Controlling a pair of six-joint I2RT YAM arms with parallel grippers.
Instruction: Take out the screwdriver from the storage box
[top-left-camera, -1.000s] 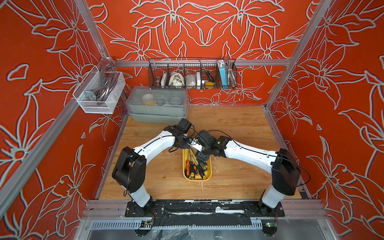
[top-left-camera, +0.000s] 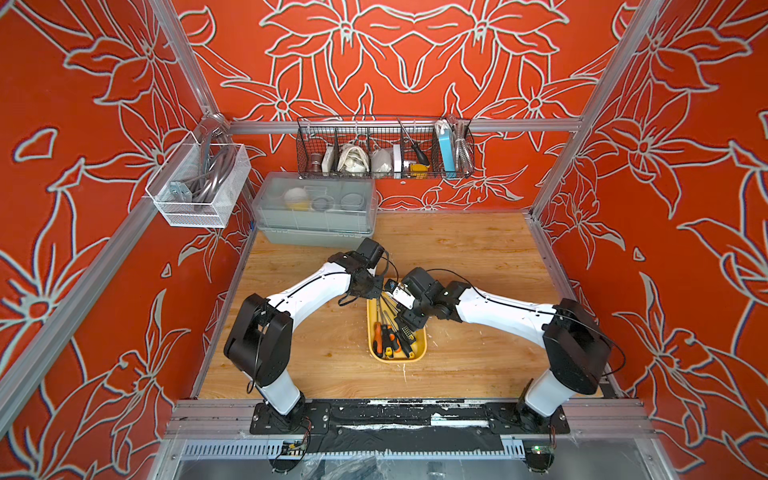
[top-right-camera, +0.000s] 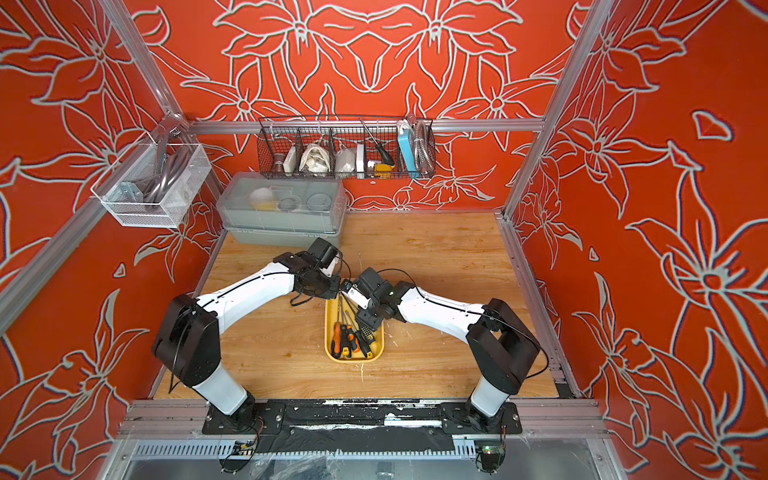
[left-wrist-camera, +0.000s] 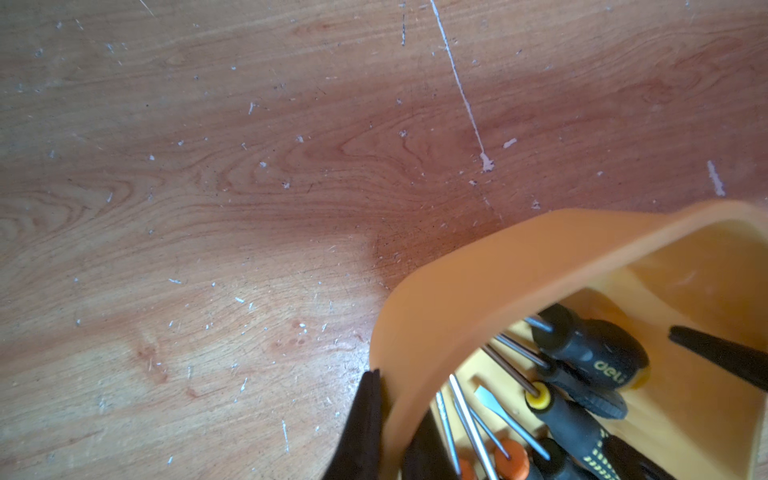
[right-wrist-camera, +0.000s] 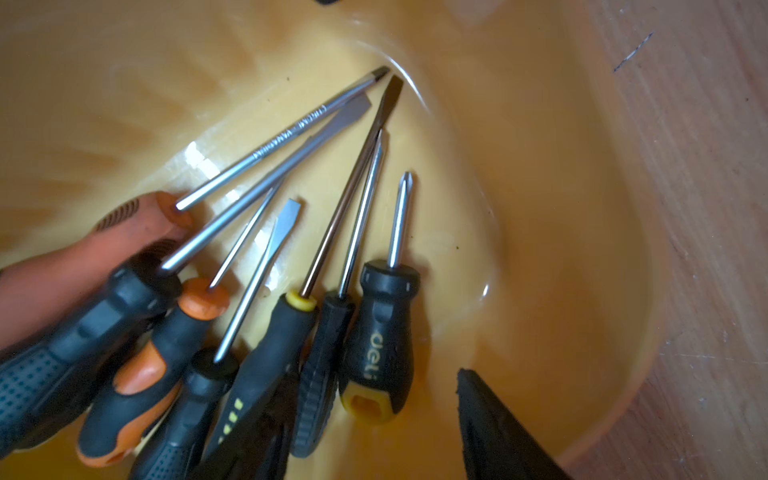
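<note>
The yellow storage box (top-left-camera: 372, 326) lies on the table with several screwdrivers in it. My left gripper is shut on the box's rim, one finger outside the wall and the other inside. Over the box, my right gripper stands open. Between and just ahead of its fingers lies the short black deli screwdriver (right-wrist-camera: 377, 340), whose handle has a yellow end. Beside it is a thin black-handled screwdriver (right-wrist-camera: 324, 372), close to the left finger. A yellow-collared screwdriver (right-wrist-camera: 272, 352) lies further left, partly hidden by that finger.
Orange-and-black screwdrivers (right-wrist-camera: 152, 368) crowd the box's other side. A lidded grey container (top-left-camera: 316, 212) stands at the back left, and a wire basket (top-left-camera: 384, 152) hangs on the back wall. The table (top-left-camera: 480, 248) is clear at the back right.
My right gripper has moved slightly right and toward the front. The yellow box has shifted a little to the right. My left arm is nearly still.
</note>
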